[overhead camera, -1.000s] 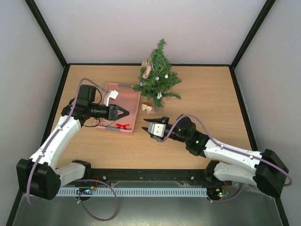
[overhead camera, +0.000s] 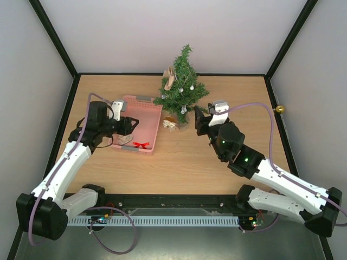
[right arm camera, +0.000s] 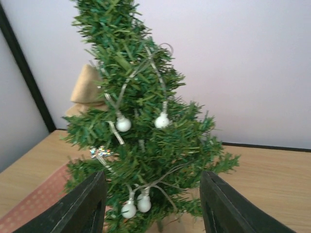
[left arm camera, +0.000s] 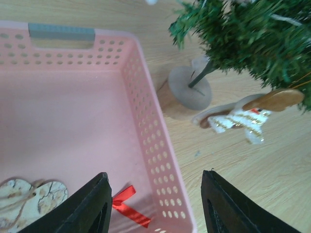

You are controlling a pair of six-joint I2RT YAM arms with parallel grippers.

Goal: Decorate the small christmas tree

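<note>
The small green Christmas tree (overhead camera: pixel 184 89) stands at the back middle of the table, with white bulbs (right arm camera: pixel 162 121) on its branches and a tan bow (overhead camera: pixel 169 78) at its left side. A wooden ornament with a white and gold ribbon (left arm camera: pixel 250 121) is low at the tree's front. Over the pink basket (overhead camera: pixel 146 116) is my left gripper, open and empty. Inside the basket lie a red bow (left arm camera: pixel 129 208) and a pale heart-shaped ornament (left arm camera: pixel 31 201). My right gripper is open before the tree, nothing between its fingers.
A gold ball (overhead camera: pixel 280 109) is at the table's right edge. Bare table (overhead camera: pixel 238 92) lies right of the tree and in front of the basket. The basket's right wall (left arm camera: pixel 155 141) runs close to the tree's round base (left arm camera: pixel 187 92).
My right gripper has swung from the table's front middle back and to the right, turning to face the tree. The left gripper has shifted slightly left over the basket.
</note>
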